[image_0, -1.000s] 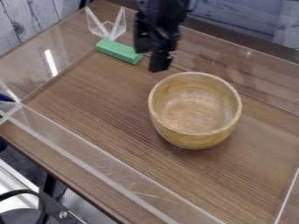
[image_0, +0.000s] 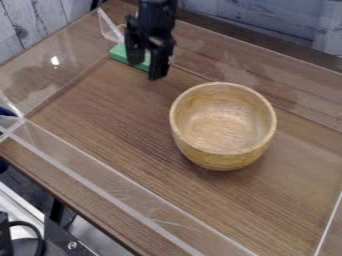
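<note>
My gripper (image_0: 150, 55) hangs from the top centre of the camera view, a dark, blurred shape with its fingers open over or beside a green block (image_0: 131, 57) on the wooden table. The gripper hides part of the block. A large light wooden bowl (image_0: 222, 125) stands right of centre.
The table (image_0: 94, 170) is bare to the left and below the bowl. A patterned surface shows at the top left corner and a pale wall at the top right. Dark cables lie at the bottom left corner.
The gripper has moved left and now stands over or beside the green block. The bowl and block show no clear movement.
</note>
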